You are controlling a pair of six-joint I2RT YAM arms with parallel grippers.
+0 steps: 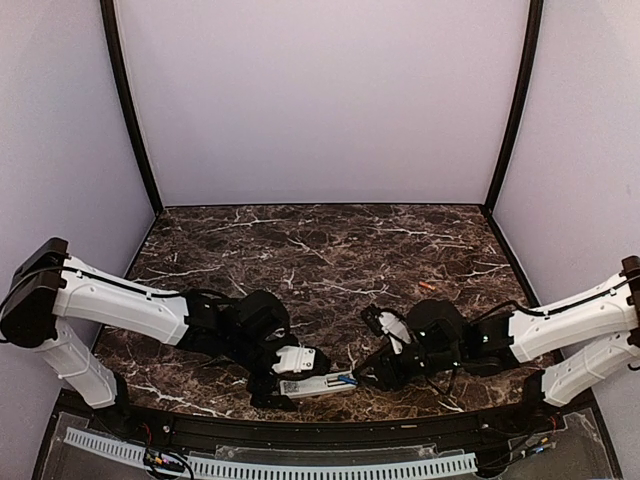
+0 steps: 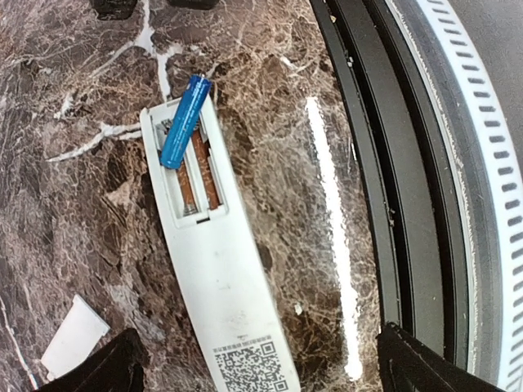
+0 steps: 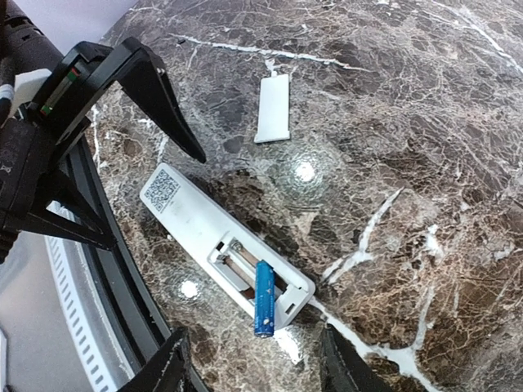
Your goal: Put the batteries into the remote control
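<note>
The white remote (image 2: 221, 269) lies on the marble table with its battery compartment uncovered. A blue battery (image 2: 185, 121) (image 3: 265, 298) rests tilted over one end of the compartment, not lying flat inside it. The white battery cover (image 2: 73, 335) (image 3: 273, 109) lies apart beside the remote. My left gripper hangs open above the QR-code end of the remote, nothing between its fingers. My right gripper is open near the compartment end, also holding nothing.
A small orange object (image 1: 427, 285) lies at the back right. The back of the table (image 1: 300, 240) is otherwise clear. The black front rail and white slotted strip (image 1: 330, 468) run close along the remote's side.
</note>
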